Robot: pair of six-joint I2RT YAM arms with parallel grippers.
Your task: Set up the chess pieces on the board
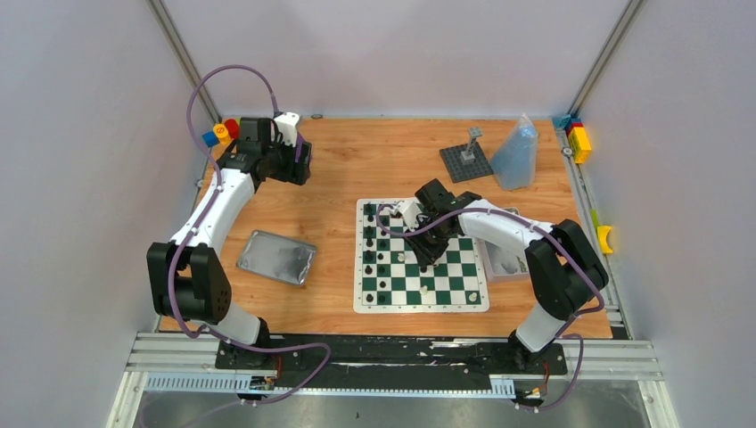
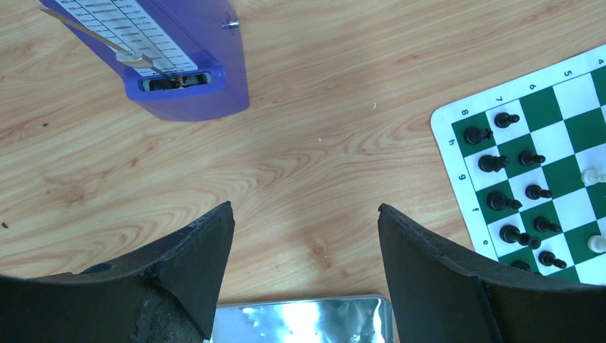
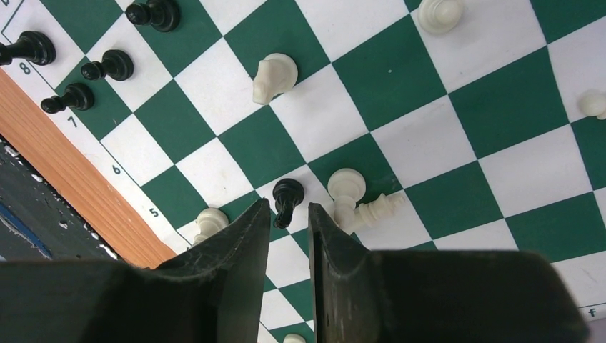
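Observation:
The chessboard (image 1: pixel 421 299) holds black pieces along its left side and scattered white ones. My right gripper is low over it, fingers part open around or just above a black piece (image 3: pixel 288 191); whether they touch it I cannot tell. A white piece (image 3: pixel 346 182) and a lying white piece (image 3: pixel 380 208) are beside the right finger. A white knight (image 3: pixel 275 75) stands farther up in that view. My left gripper hangs open above bare wood at the back left, nothing between its fingers.
A metal tray (image 1: pixel 275 256) lies front left. A clear box (image 1: pixel 501 266) is right of the board, partly under my right arm. A dark plate with a post (image 1: pixel 465 160) and a blue bag (image 1: pixel 514 156) stand at back right. A purple metronome (image 2: pixel 193 100) is near my left gripper.

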